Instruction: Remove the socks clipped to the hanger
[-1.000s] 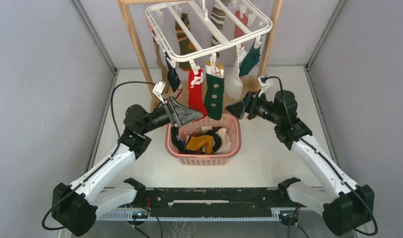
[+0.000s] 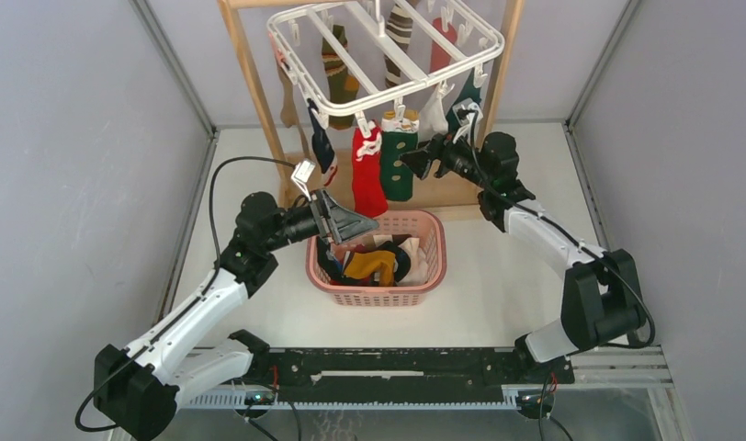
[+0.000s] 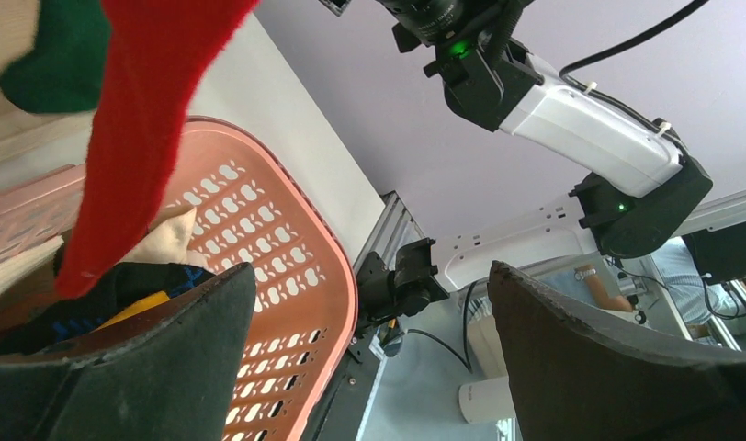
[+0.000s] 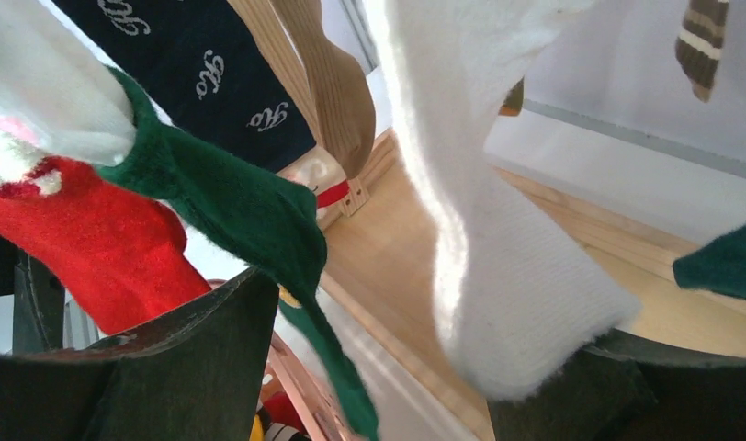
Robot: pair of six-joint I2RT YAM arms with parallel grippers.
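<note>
Several socks hang by clips from the white hanger (image 2: 388,96). On its near side are a red sock (image 2: 367,175), a green sock (image 2: 399,165), a navy sock (image 2: 321,142) and a white sock (image 2: 433,116). My right gripper is open close to the white sock (image 4: 521,276), whose toe overlaps the right-hand finger (image 4: 627,390); contact is unclear. Left of that sock hangs the green sock (image 4: 231,188). Below the red sock's toe, my left gripper (image 2: 362,226) stands open; its gap is empty, with the red sock (image 3: 149,138) off to one side.
A pink basket (image 2: 431,287) holding several loose socks sits on the white table (image 2: 498,276) under the hanger's front edge. Wooden posts (image 2: 250,78) frame the hanger. More socks, including a striped one (image 2: 399,41), hang farther back. The table's right side is clear.
My right arm has risen and reached farther in toward the hanger, a little leftward, nearing the white sock. The near-side socks have swung. The left gripper has barely moved.
</note>
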